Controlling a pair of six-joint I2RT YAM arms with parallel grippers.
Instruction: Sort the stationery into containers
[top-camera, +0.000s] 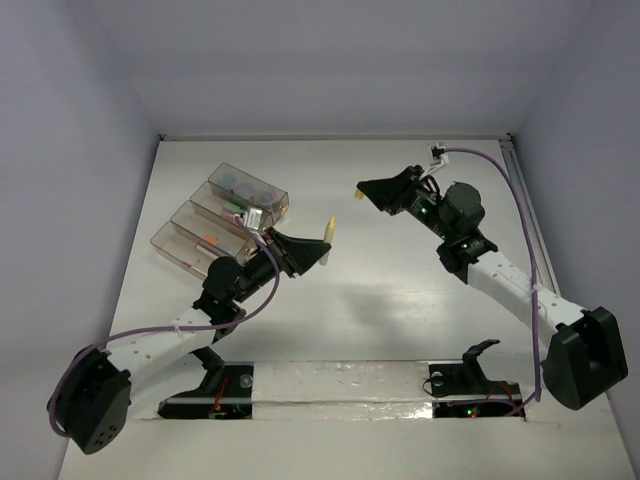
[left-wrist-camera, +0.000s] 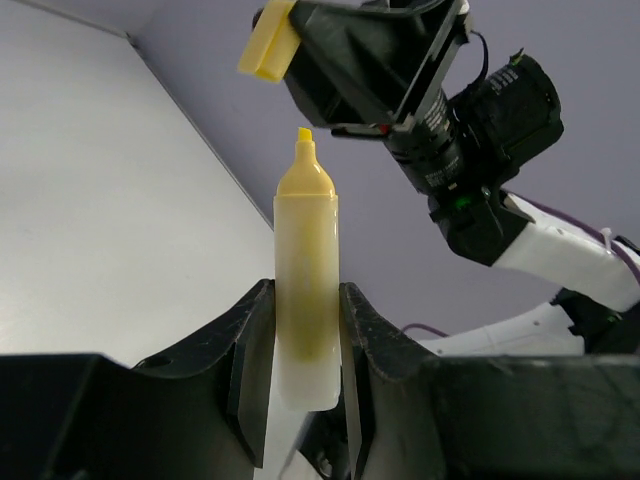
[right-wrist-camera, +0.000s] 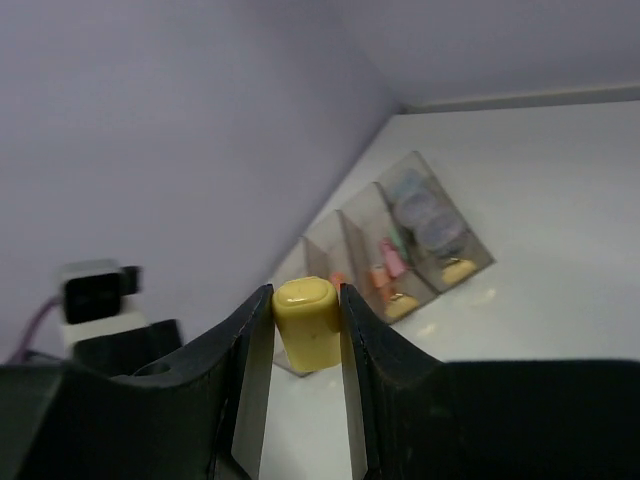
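Observation:
A yellow highlighter (left-wrist-camera: 308, 235) stands upright in my left gripper, its nib bare at the top, fingers against both sides of the barrel. In the top view, that gripper (top-camera: 322, 246) is near the middle of the table, right of the clear organizer (top-camera: 172, 243). My right gripper is shut on a small yellow cap, which also shows as a yellow block (left-wrist-camera: 268, 42) in the left wrist view. Cap and highlighter are apart, the right gripper (top-camera: 364, 189) being farther back and to the right.
The organizer's compartments hold bluish round items (top-camera: 243, 189) at the back, a pink item (right-wrist-camera: 392, 258) and an orange item (top-camera: 210, 239). The table (top-camera: 330, 320) is bare in the middle and at the right. Grey walls enclose it.

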